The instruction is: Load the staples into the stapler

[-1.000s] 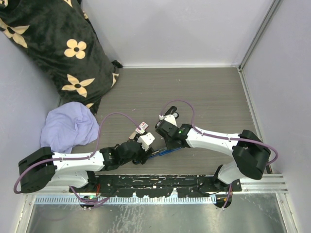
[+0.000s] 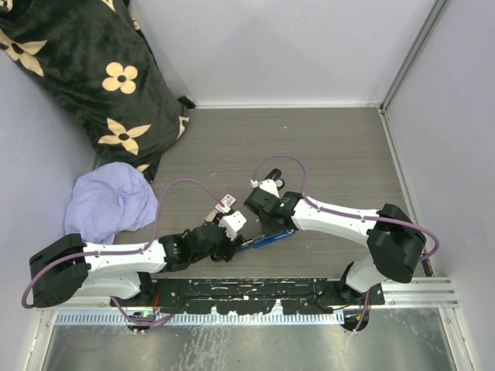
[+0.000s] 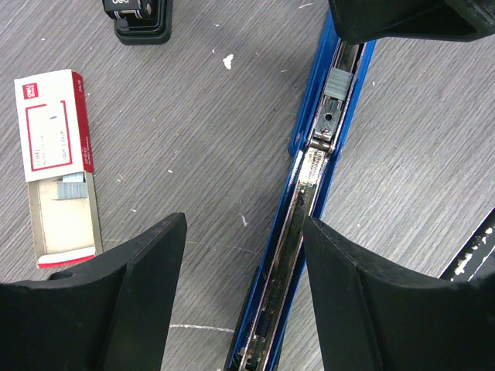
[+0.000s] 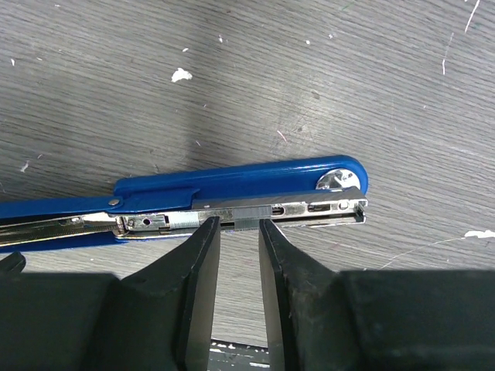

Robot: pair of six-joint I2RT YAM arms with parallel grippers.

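The blue stapler [image 2: 271, 239] lies opened out on the table, its metal staple channel [image 4: 309, 209] exposed. In the right wrist view, a grey strip of staples [image 4: 247, 212] sits in that channel, in line with the narrow gap of my right gripper. This gripper is part open, its fingertips close to the channel's near edge; contact cannot be told. My left gripper is open above the stapler's spring end, with the blue body [image 3: 288, 232] passing under its right finger. An open staple box [image 3: 54, 124] with some staples inside lies left of the stapler.
A small black object [image 3: 143, 19] stands beyond the box. A lilac cloth [image 2: 112, 202] and a dark flowered cushion [image 2: 100, 77] are at the left. Walls bound the table; its back and right parts are bare.
The right arm has shifted slightly, its elbow a little to the left. My left arm, the box and the stapler look unmoved.
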